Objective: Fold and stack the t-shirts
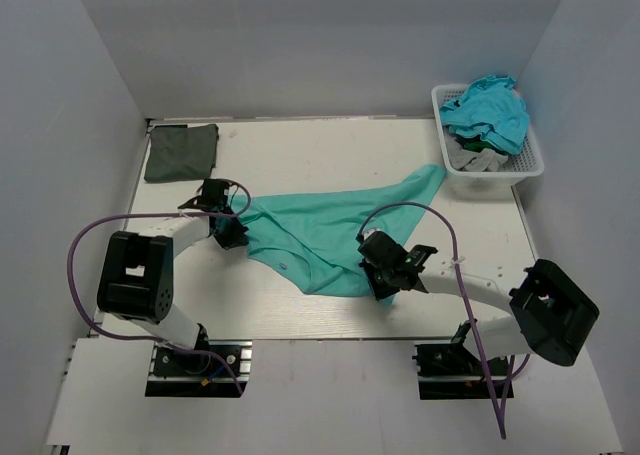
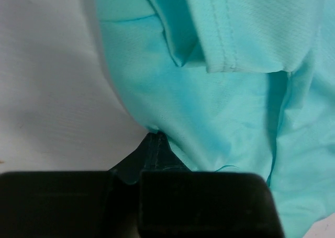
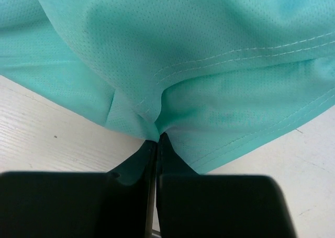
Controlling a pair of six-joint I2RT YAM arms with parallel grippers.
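A turquoise t-shirt (image 1: 330, 225) lies loosely spread and creased across the middle of the table. My left gripper (image 1: 243, 241) is at its left end; in the left wrist view the fingertips (image 2: 157, 138) are shut on the edge of the turquoise cloth (image 2: 209, 107). At the shirt's lower right, my right gripper (image 1: 378, 293) is down on the fabric. The right wrist view shows its fingertips (image 3: 157, 138) shut, with a gathered pinch of the shirt (image 3: 125, 107) running into them.
A folded dark grey shirt (image 1: 181, 153) rests at the table's back left. On the back right stands a white basket (image 1: 490, 179) heaped with clothes, a blue one (image 1: 492, 110) on top. The back middle of the table is clear.
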